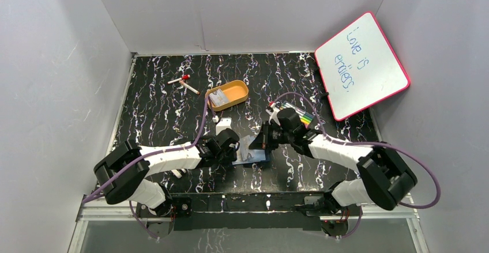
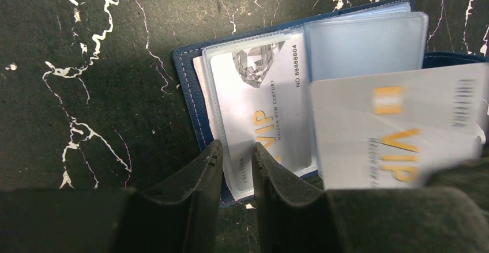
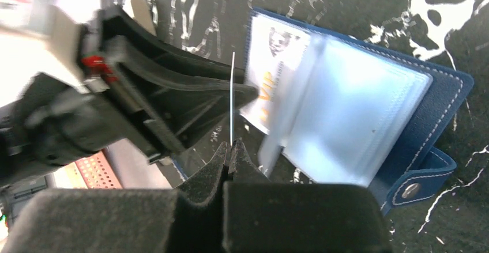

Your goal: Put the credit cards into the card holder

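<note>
The blue card holder (image 2: pixel 187 86) lies open at front centre, with a VIP card (image 2: pixel 265 103) in its left clear sleeve. My left gripper is at that sleeve, its fingertips slightly apart over the card's lower left. My right gripper is shut on a second white VIP card, seen edge-on in the right wrist view and held above the holder's right-hand clear sleeves (image 3: pixel 352 114).
An orange tray (image 1: pixel 238 94) with cards stands behind the holder. Markers (image 1: pixel 189 87) lie back left, coloured pens (image 1: pixel 301 114) right of centre. A whiteboard (image 1: pixel 362 65) leans at the back right.
</note>
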